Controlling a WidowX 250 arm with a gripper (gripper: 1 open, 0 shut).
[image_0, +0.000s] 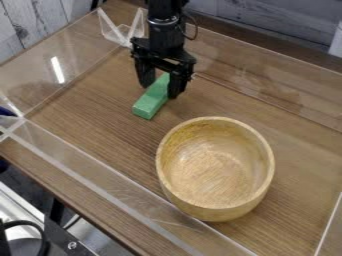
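Note:
My black gripper (163, 72) is open at the top centre, its fingers around the upper end of a green block (152, 101) lying at a slant on the wooden table. Whether the fingers touch the block cannot be told.
A large tan bowl (215, 166) fills the lower right of the wooden table. A clear plastic item lies behind the gripper at top left. The left middle and right side of the table are otherwise clear. Black cables show at the bottom left corner.

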